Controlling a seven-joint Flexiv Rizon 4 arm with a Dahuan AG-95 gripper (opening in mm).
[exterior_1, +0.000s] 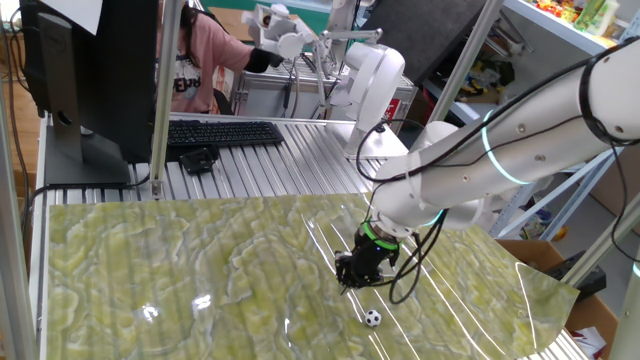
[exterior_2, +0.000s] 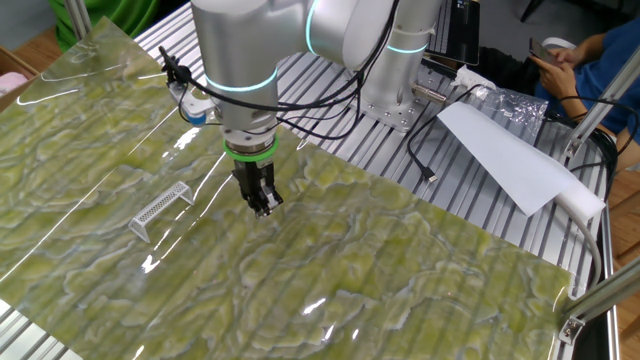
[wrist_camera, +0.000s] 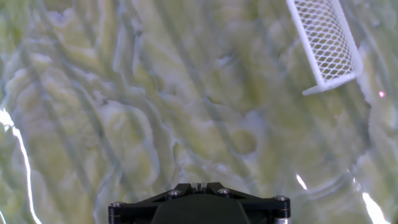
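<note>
A small black-and-white soccer ball (exterior_1: 373, 318) lies on the green marbled sheet in exterior view 1, just below and to the right of my gripper (exterior_1: 346, 287). I cannot make the ball out in the other two views. A little white goal with a mesh panel (exterior_2: 160, 208) stands left of my gripper (exterior_2: 267, 211) in exterior view 2. Part of that goal (wrist_camera: 328, 40) shows at the upper right of the wrist view. At the bottom of that view my gripper appears shut, its fingertips close together, nothing visible held between them.
The marbled sheet (exterior_2: 400, 270) is largely clear around the gripper. Behind it stand a keyboard (exterior_1: 225, 133) and a monitor (exterior_1: 75, 110). A loose cable (exterior_2: 420, 160) and a white paper sheet (exterior_2: 505, 155) lie on the slatted table beside the arm's base.
</note>
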